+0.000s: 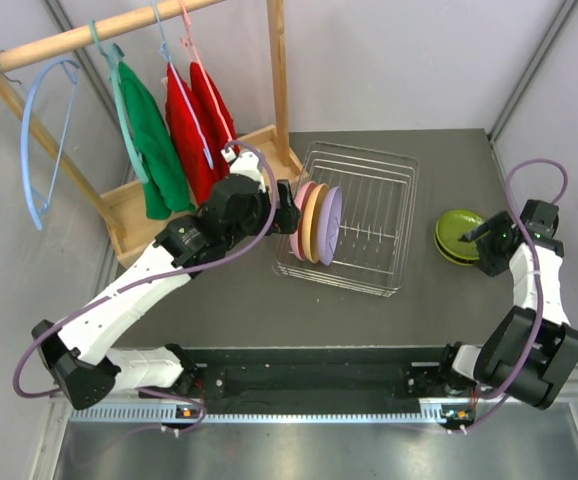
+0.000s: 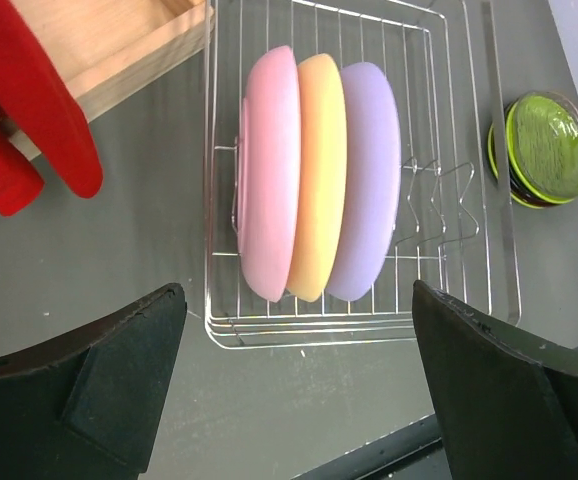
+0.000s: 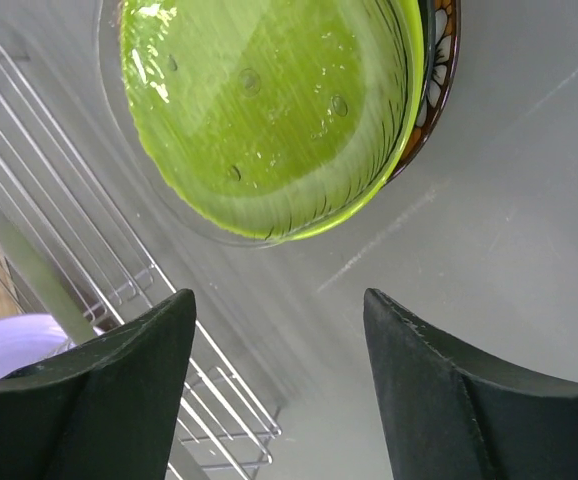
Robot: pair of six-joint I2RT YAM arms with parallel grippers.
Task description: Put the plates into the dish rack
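Observation:
Three plates stand upright side by side at the left end of the wire dish rack (image 1: pixel 369 155): a pink plate (image 2: pixel 269 175), a yellow plate (image 2: pixel 318 175) and a purple plate (image 2: pixel 369 180). Green plates (image 1: pixel 456 232) lie stacked flat on the table right of the rack. The right wrist view shows the top green plate (image 3: pixel 259 100) with a dark patterned plate (image 3: pixel 439 90) peeking out below. My left gripper is open over the rack's left side, touching no plate there. Beside the green stack, my right gripper has its fingers apart, nothing between them.
A wooden clothes stand (image 1: pixel 124 205) with red cloth (image 1: pixel 189 130) and green cloth (image 1: pixel 149 145) on hangers rises behind the left arm. The rack's right part is empty. Bare table lies in front of the rack.

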